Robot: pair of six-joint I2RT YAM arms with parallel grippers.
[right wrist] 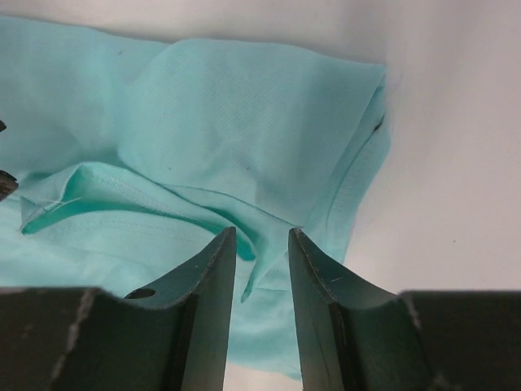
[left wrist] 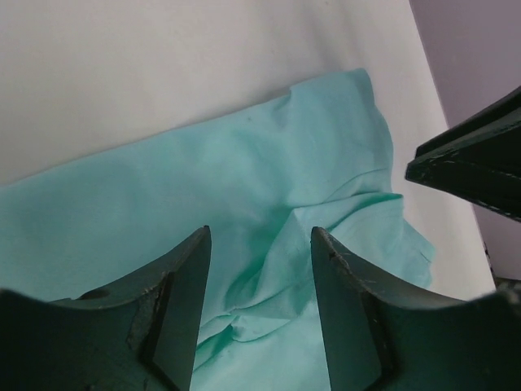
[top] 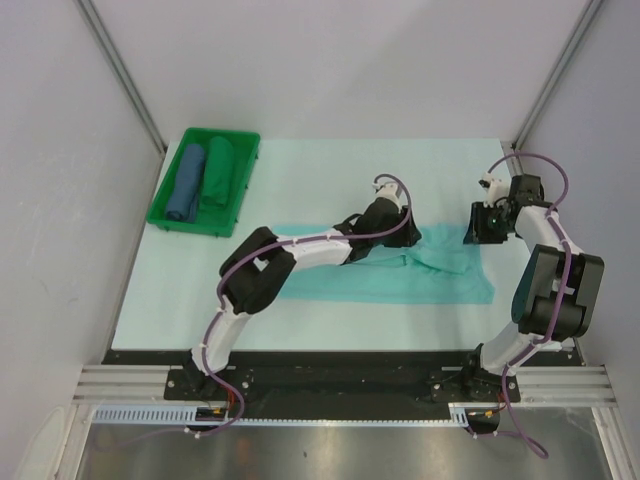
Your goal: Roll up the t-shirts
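A turquoise t-shirt (top: pixel 340 285) lies on the white table, folded into a long strip with a loose sleeve-like fold (left wrist: pixel 281 277) near its right part. Above that fold hovers my left gripper, its fingers apart and no cloth between them. My right gripper is over the shirt's right end (right wrist: pixel 326 147), also part open and holding nothing. In the right wrist view the cloth edge passes below its fingertips. The left arm hides part of the shirt's middle in the top view.
A green bin (top: pixel 240 188) at the back left holds a rolled navy shirt (top: pixel 185 183) and a rolled green shirt (top: pixel 217 172). Bare table (top: pixel 330 170) shows behind and in front of the turquoise shirt. A wall (top: pixel 610 150) rises close to the right arm.
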